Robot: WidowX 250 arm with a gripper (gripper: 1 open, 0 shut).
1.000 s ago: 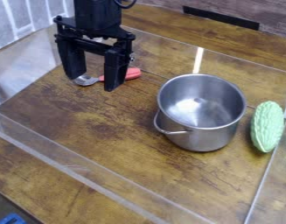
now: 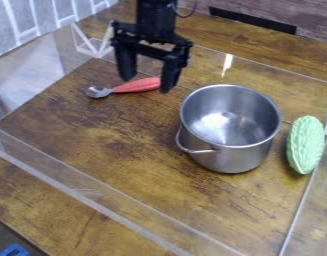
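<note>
My black gripper [image 2: 147, 62] hangs in the upper middle, blurred, its two fingers apart with nothing seen between them. Just below it a spoon with a red handle [image 2: 139, 85] and silver head [image 2: 102, 92] lies on the wooden table. To the right stands a steel pot [image 2: 230, 130] with a wire handle on its near side.
A pale green cabbage-like object [image 2: 305, 145] lies right of the pot. Clear plastic walls border the wooden surface [image 2: 99, 160]. The near and left middle of the surface is clear, and a small blue item sits at the bottom-left corner.
The gripper has moved away toward the back and slightly right, uncovering more of the red-handled spoon. The pot and green object are unchanged.
</note>
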